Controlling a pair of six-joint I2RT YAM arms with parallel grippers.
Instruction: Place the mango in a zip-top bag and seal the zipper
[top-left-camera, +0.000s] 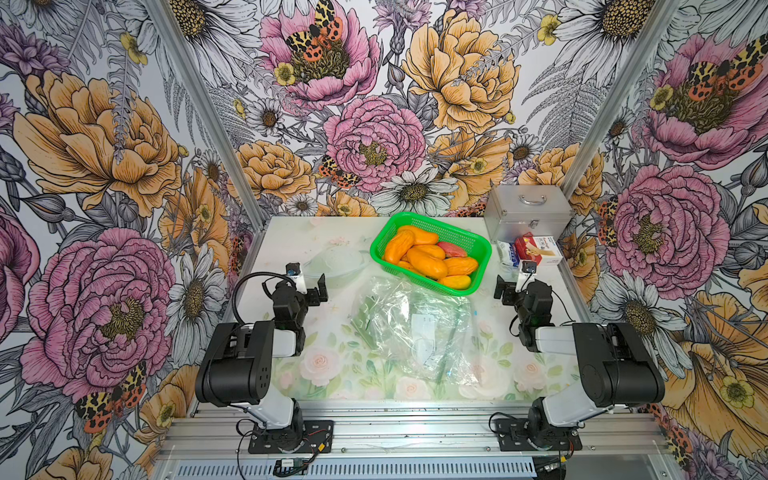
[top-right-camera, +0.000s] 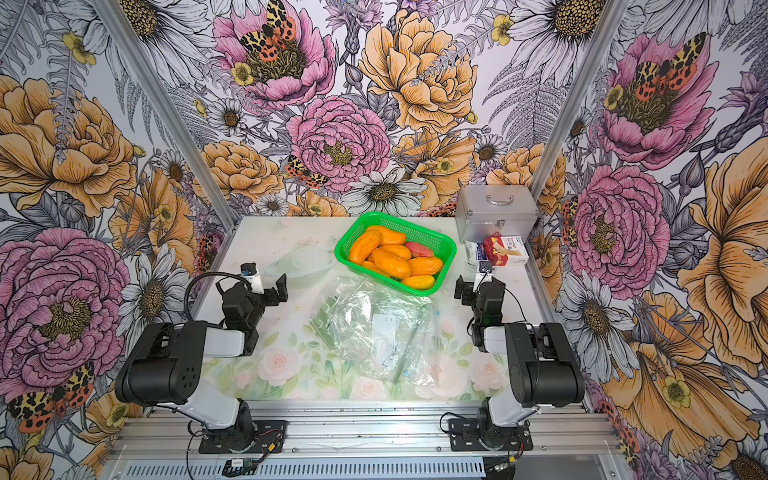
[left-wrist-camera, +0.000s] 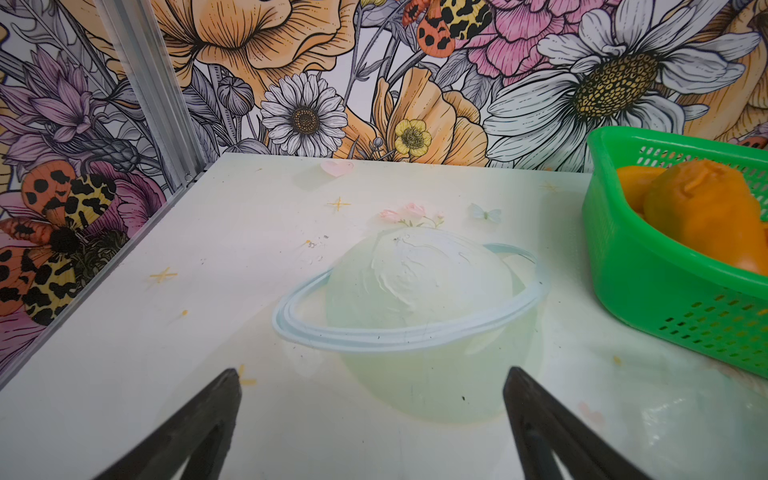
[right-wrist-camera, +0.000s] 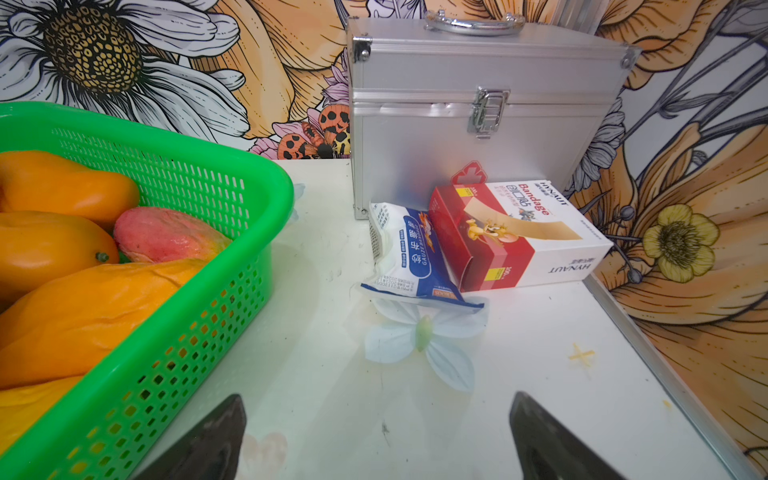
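Observation:
Several orange mangoes (top-left-camera: 428, 264) and a reddish one (right-wrist-camera: 166, 234) lie in a green perforated basket (top-right-camera: 346, 256) at the back of the table. In front of the basket a crumpled clear plastic bag (top-left-camera: 424, 332) is spread on the table; its zipper and opening cannot be made out. My left gripper stands open left of the bag, with nothing between its fingers. On the bag's right side my right gripper is also open and empty, clear of the basket's right side.
A silver metal case (right-wrist-camera: 480, 120) stands at the back right corner. Before it sit a red and white bandage box (right-wrist-camera: 520, 232) and a blue and white gauze packet (right-wrist-camera: 412, 252). The table's back left is bare.

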